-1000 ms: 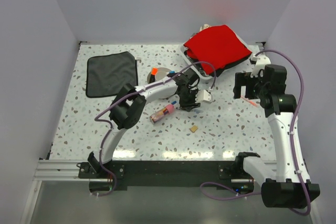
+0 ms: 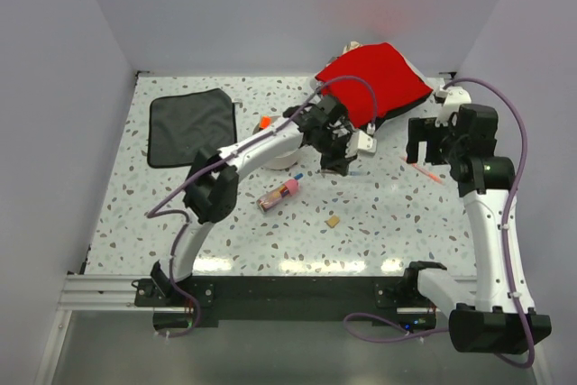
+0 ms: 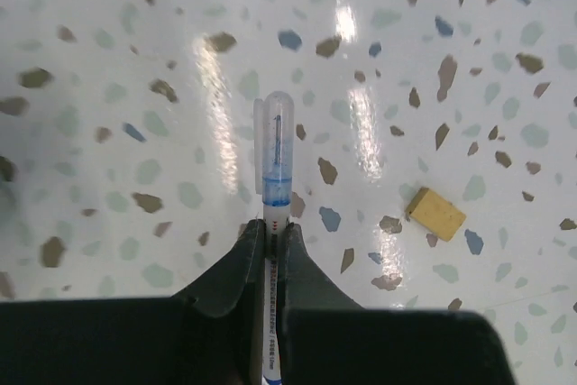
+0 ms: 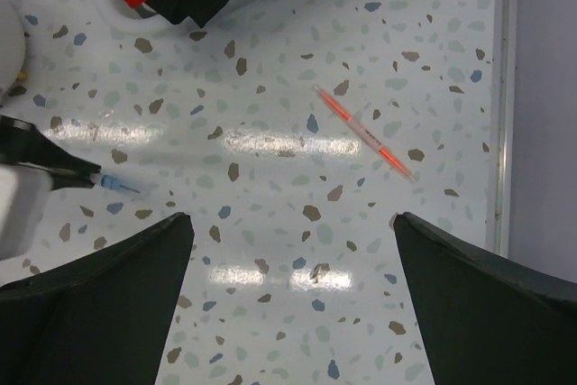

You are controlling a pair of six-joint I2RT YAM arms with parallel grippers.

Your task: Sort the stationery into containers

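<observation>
A clear pen with blue grip is clamped in my left gripper, which is at mid-table in the top view. My right gripper stands open over the right side, nothing between its fingers, with an orange pen on the table ahead of it. A pink-capped cylindrical item lies left of centre, and a small yellow block near the front middle. A pale round container is partly hidden behind the left arm.
A red cloth over dark fabric rests on a white tray at the back right. A dark grey square mat lies at the back left. The front of the speckled table is mostly clear.
My left gripper, with the pen, has shifted slightly toward the back and has risen. My right arm has moved a little to the right.
</observation>
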